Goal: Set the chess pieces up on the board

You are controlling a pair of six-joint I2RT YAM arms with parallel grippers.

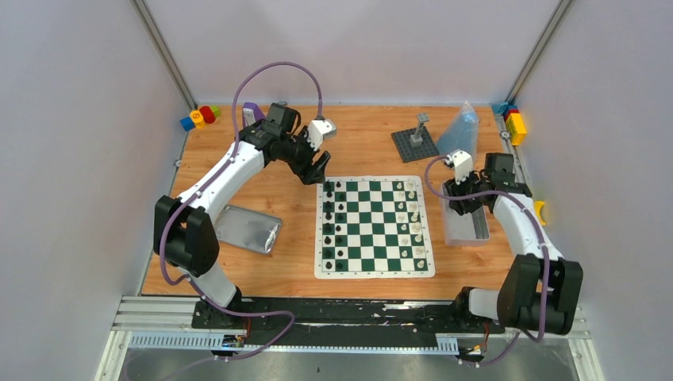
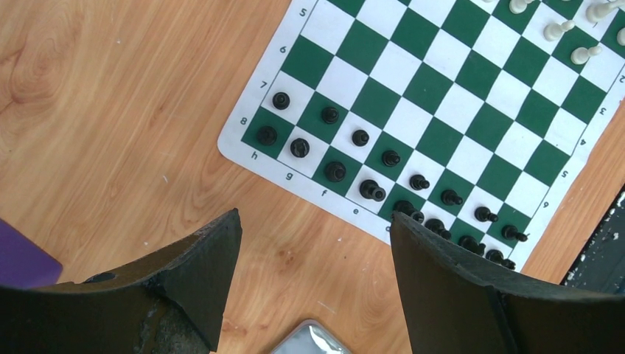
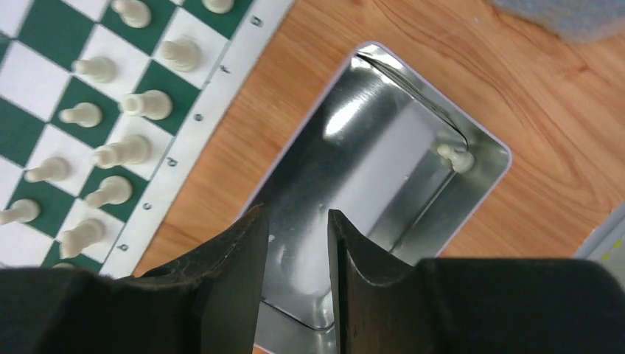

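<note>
The chessboard [image 1: 373,226] carries black pieces [image 2: 335,170] along its left side and white pieces [image 3: 131,150] along its right in the top view. My right gripper is part open over a metal tray [image 3: 339,147] right of the board; a small white piece [image 3: 457,157] lies in the tray's far corner, and nothing shows between the fingers. My left gripper stands open above the board's upper-left area, with nothing between its fingers.
An empty tray [image 1: 248,229] lies left of the board. At the back are a dark plate [image 1: 405,151] with a grey post, a blue bag [image 1: 459,135] and coloured blocks [image 1: 206,113].
</note>
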